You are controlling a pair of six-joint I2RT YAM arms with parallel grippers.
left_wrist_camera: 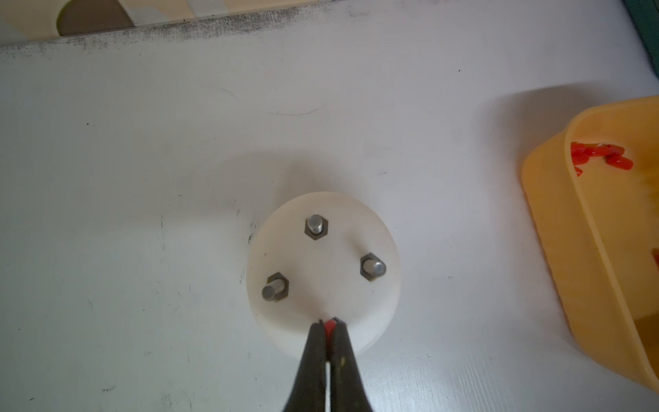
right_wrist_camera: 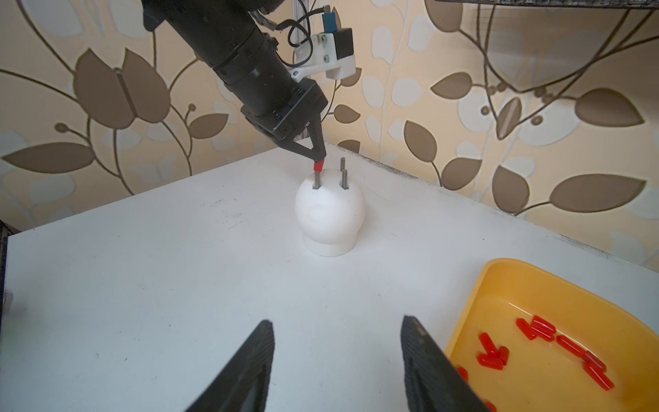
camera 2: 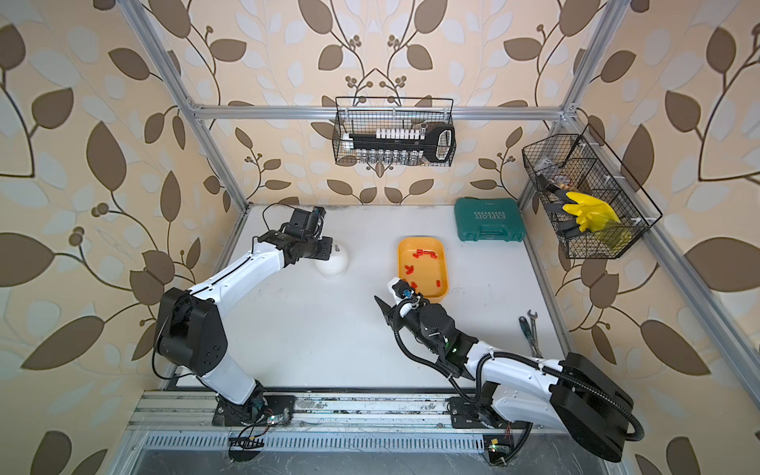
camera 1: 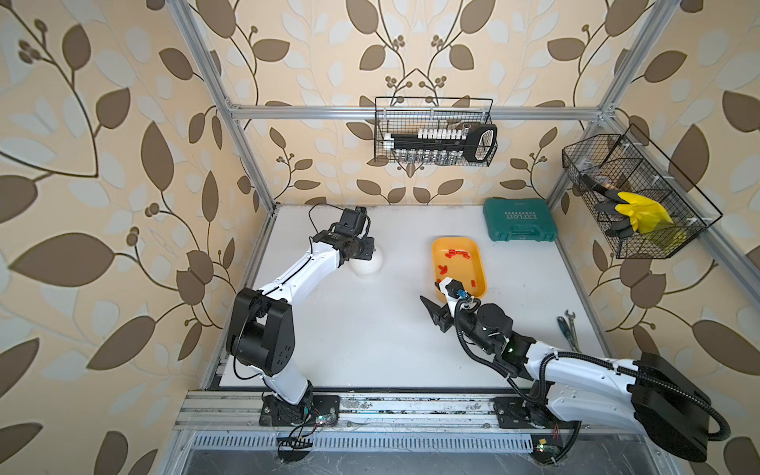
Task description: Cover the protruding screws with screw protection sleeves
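The white dome stands on the table at the left, with upright metal screws on top. From the left wrist view, three bare screws show with their nuts. My left gripper is shut on a small red sleeve over the dome's near edge. In the right wrist view that sleeve is in line with the top of a screw; how far it sits over it cannot be told. My right gripper is open and empty, beside the orange tray.
Several loose red sleeves lie in the orange tray. A green case is at the back right, and a screwdriver and a wrench lie near the right edge. The table's front middle is clear.
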